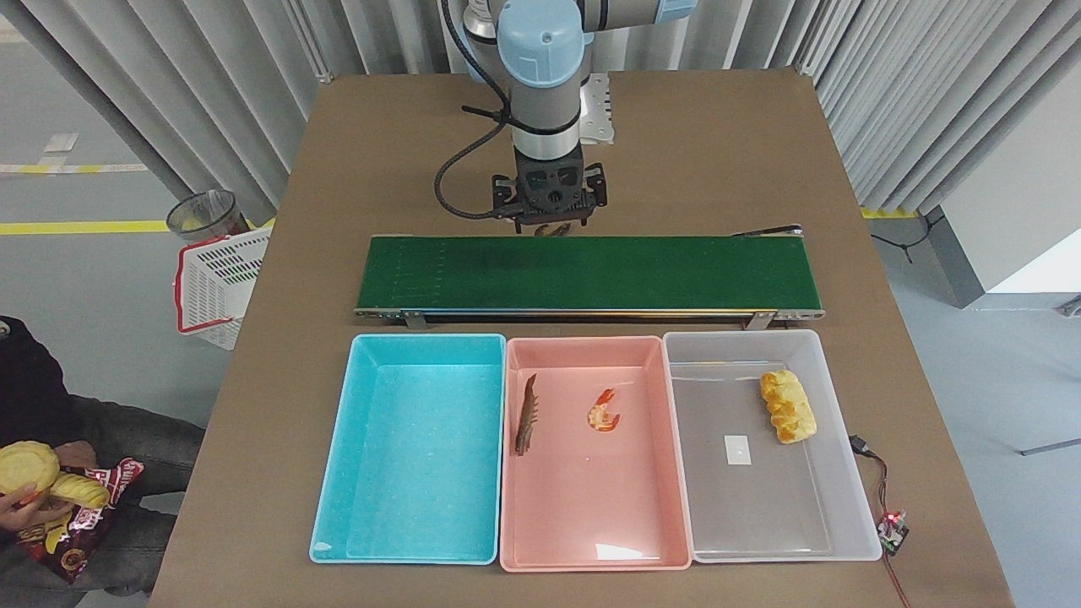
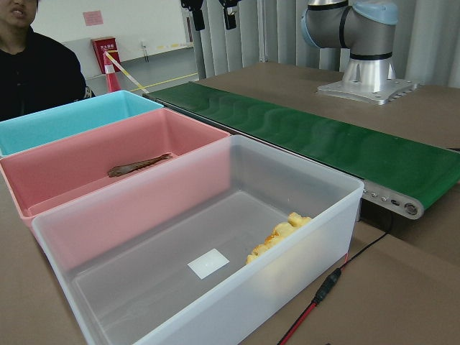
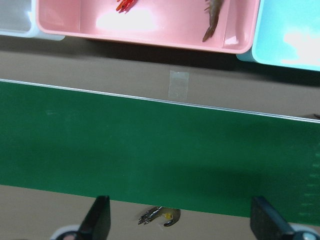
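Observation:
My gripper is open above the table just behind the green conveyor (image 1: 588,274), its two black fingers wide apart. A dark shrimp (image 3: 155,214) lies on the table at the belt's rear edge, between the fingers as the wrist view sees them. The pink tray (image 1: 598,486) holds a brown shrimp-like piece (image 1: 527,415) and an orange shrimp (image 1: 604,410). A blue tray (image 1: 405,456) is empty. A translucent tray (image 1: 770,507) holds a golden bread roll (image 1: 787,405).
A person at the left holds yellow food (image 1: 29,466) and a snack bag (image 1: 81,532). A white basket (image 1: 218,284) stands beside the table. Cables (image 1: 882,486) lie right of the trays. The belt is clear.

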